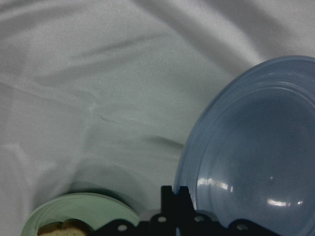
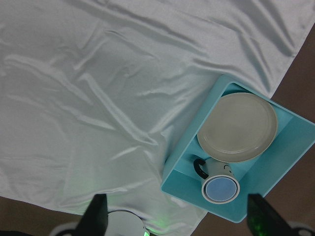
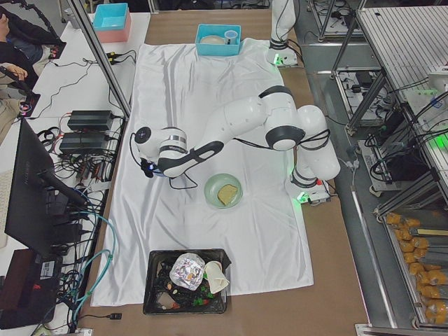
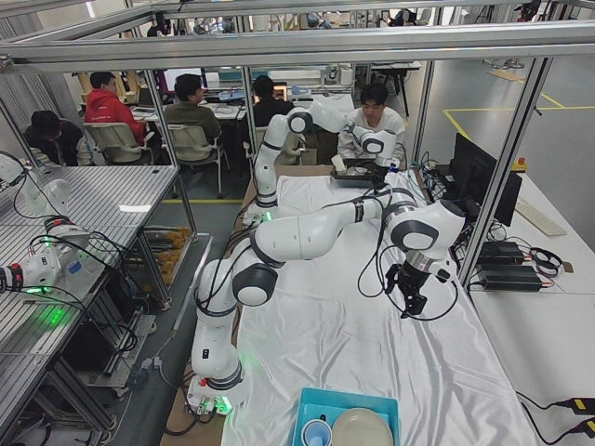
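Note:
My left gripper (image 3: 150,169) is over the cloth, left of a green plate (image 3: 223,189) holding bread (image 3: 227,194). In the left wrist view its closed fingers meet the rim of a blue plate (image 1: 261,142); the grip appears to be on that rim. The plate is mostly hidden in the camera left view. My right gripper stands open above a turquoise bin (image 2: 290,152) containing a beige plate (image 2: 237,125) and a mug (image 2: 220,187), with nothing between its fingers.
A black tray (image 3: 150,280) with foil, a cream item and scraps stands at the near end of the white cloth. A monitor (image 3: 28,189) and cables line the left edge. The cloth between the turquoise bin and green plate is largely clear.

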